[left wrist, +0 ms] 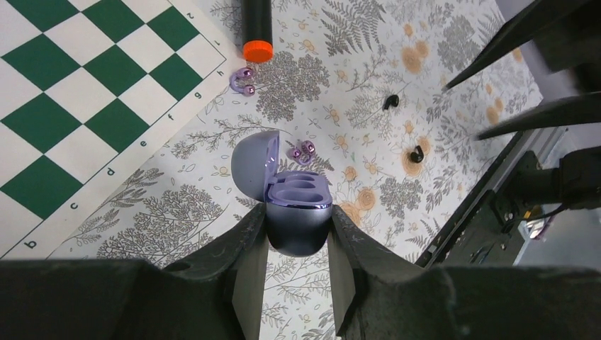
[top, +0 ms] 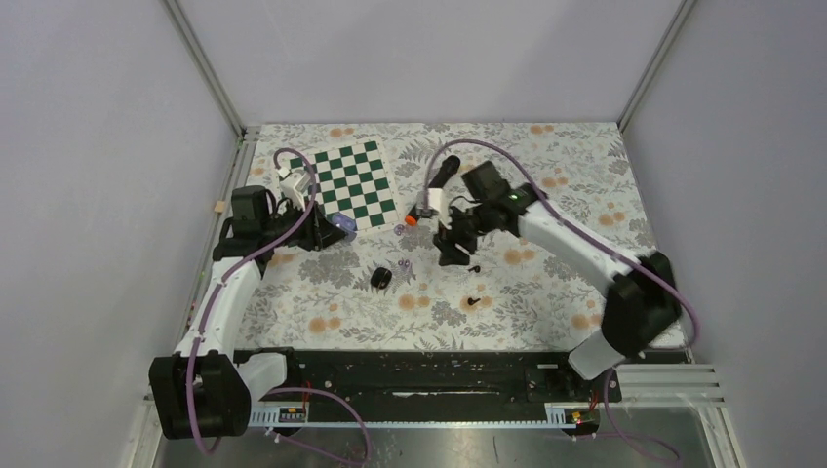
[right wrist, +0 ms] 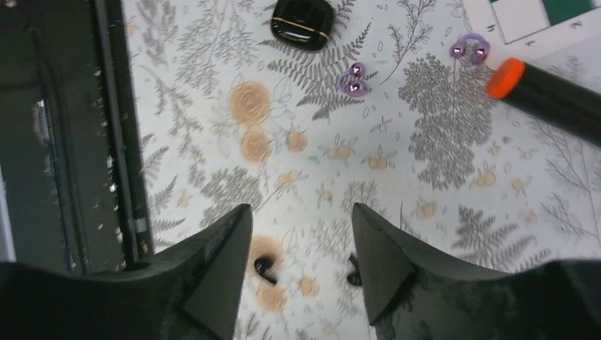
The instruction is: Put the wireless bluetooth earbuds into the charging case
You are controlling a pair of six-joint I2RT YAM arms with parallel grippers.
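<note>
My left gripper is shut on the open lavender charging case (left wrist: 298, 227), held above the floral mat at left. Two purple earbuds lie on the mat, one (left wrist: 244, 81) beside the checkerboard, the other (right wrist: 353, 79) nearer the middle. Two small black earbuds (left wrist: 391, 100) lie at right. In the right wrist view my right gripper is open above the mat, its fingertips apart on either side of the black earbuds' area, nothing visible held. That arm is blurred in the top view.
A closed black case (top: 381, 278) lies near the front middle. A black cylinder with an orange cap (top: 437, 185) and a checkerboard (top: 356, 183) lie toward the back. The mat (top: 605, 175) is clear at far right.
</note>
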